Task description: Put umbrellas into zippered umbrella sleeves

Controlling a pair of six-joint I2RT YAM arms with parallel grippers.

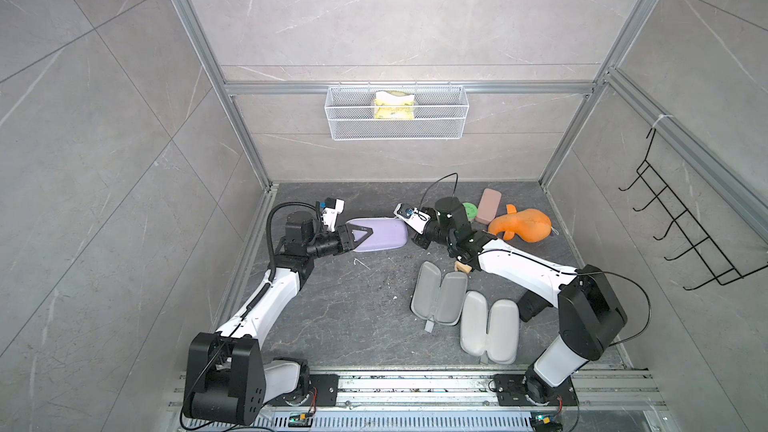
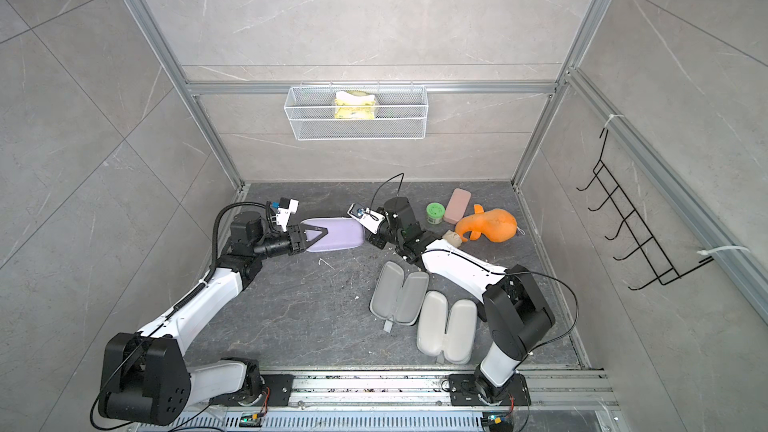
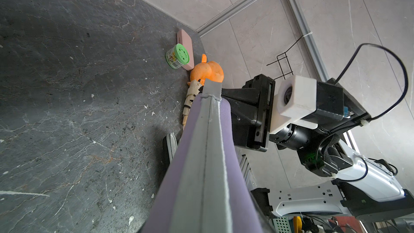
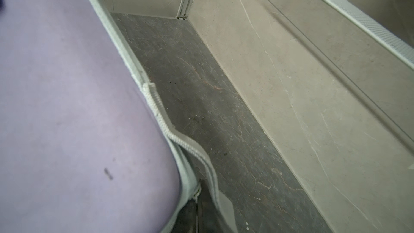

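A closed-looking purple sleeve (image 1: 382,234) with a pale grey zipper band hangs between my two grippers; whether an umbrella is inside is hidden. My left gripper (image 1: 364,237) is shut on the sleeve's left end. In the left wrist view the zipper band (image 3: 207,146) runs away from the camera to a grey tab (image 3: 211,89) at the far end. My right gripper is shut at the sleeve's far corner, its tips against the small zipper pull (image 4: 197,192); a hold on that pull does not show. A grey strap loop (image 4: 189,144) curves beside it.
Two opened grey sleeves (image 1: 439,294) (image 1: 489,329) lie front right. At the back right are an orange plush toy (image 1: 524,225), a pink block (image 1: 488,205) and a green-lidded tub (image 2: 435,212). A wire basket (image 1: 397,113) hangs on the back wall. Floor at front left is clear.
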